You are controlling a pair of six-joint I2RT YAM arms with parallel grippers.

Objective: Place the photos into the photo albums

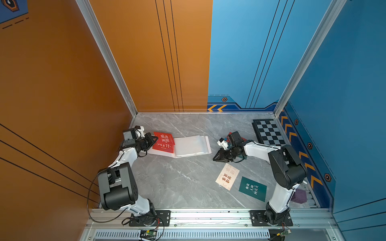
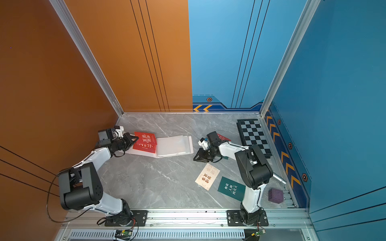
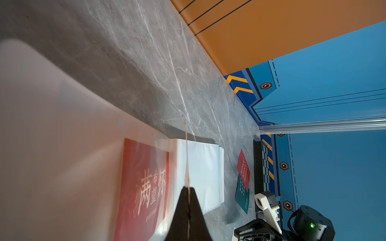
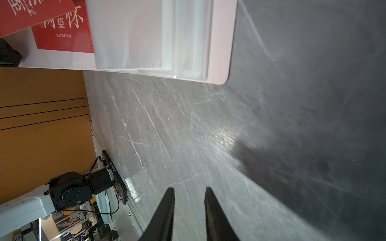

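The open photo album (image 1: 189, 145) has clear sleeves, with red photos (image 1: 162, 142) on its left side. My left gripper is shut at the album's left end, a thin translucent sheet edge at its fingertips; whether it holds it is unclear. My right gripper stands part open, empty, above the table right of and nearer than the album's right end. In front lie a cream photo (image 1: 227, 176) and a dark green photo (image 1: 252, 188). Red and green photos behind the right arm are partly hidden.
A checkered board (image 1: 268, 131) is at the back right, a purple block (image 2: 275, 195) at the front right. The table (image 1: 181, 176) is clear at front left and centre, and behind the album.
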